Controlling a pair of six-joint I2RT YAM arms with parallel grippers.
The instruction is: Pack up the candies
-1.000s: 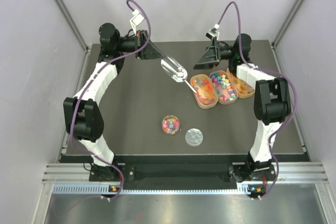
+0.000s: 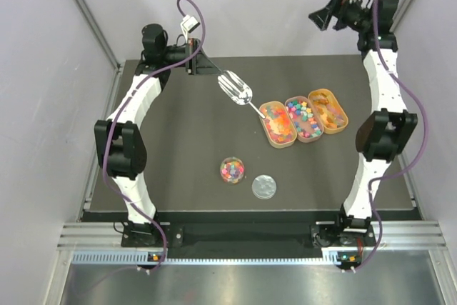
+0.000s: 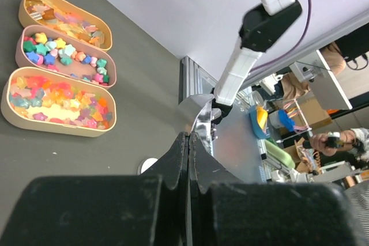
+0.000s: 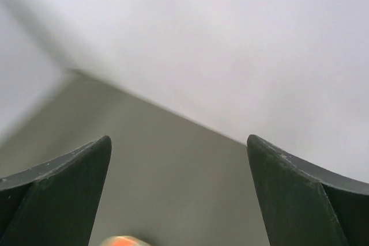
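My left gripper point(image 2: 218, 71) is shut on a metal scoop point(image 2: 233, 88), held above the table at the upper middle; its blade shows behind the fingertips in the left wrist view. Three oblong candy boxes sit to its right: orange-red candies point(image 2: 278, 123), multicoloured stars point(image 2: 305, 118) and amber pieces point(image 2: 327, 111). A round container of coloured candies point(image 2: 232, 170) stands nearer the front, beside a silver lid point(image 2: 263, 186). My right gripper point(image 2: 316, 16) is raised at the back right, open and empty.
The grey table point(image 2: 171, 155) is clear on the left and front right. White walls border the back and both sides.
The right arm has risen and swung back and to the right, away from above the boxes. The left arm and scoop have shifted only slightly.
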